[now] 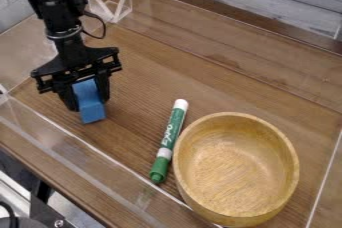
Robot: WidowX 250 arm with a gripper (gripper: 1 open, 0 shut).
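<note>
My black gripper (pixel 78 84) is at the left of the wooden table, shut on a blue block (pixel 90 106) that hangs or stands just beneath its fingers; whether the block touches the table I cannot tell.
A green and white marker (pixel 170 139) lies near the front middle, beside a round wooden bowl (pixel 237 166) at the front right. Clear rails or walls edge the table (pixel 227 62). The middle and back right are clear.
</note>
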